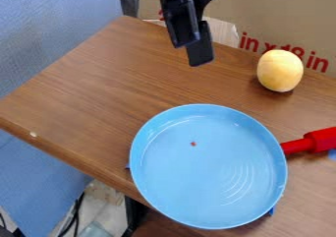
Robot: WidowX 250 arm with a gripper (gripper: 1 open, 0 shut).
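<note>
My black gripper (192,46) hangs in the air at the upper middle, over the back of the wooden table, above and behind a light blue plate (207,167). From this angle I cannot tell whether its fingers are apart. A pale yellow rounded object (280,71) rests at the back right of the table, to the right of the gripper. The plate lies at the front right and has a small red speck in it.
A red handled item (317,141) lies right of the plate, partly out of view, with blue bits beside and beneath. A cardboard box (276,15) stands behind. The table's left part (92,93) is clear; cables hang beyond its front left edge.
</note>
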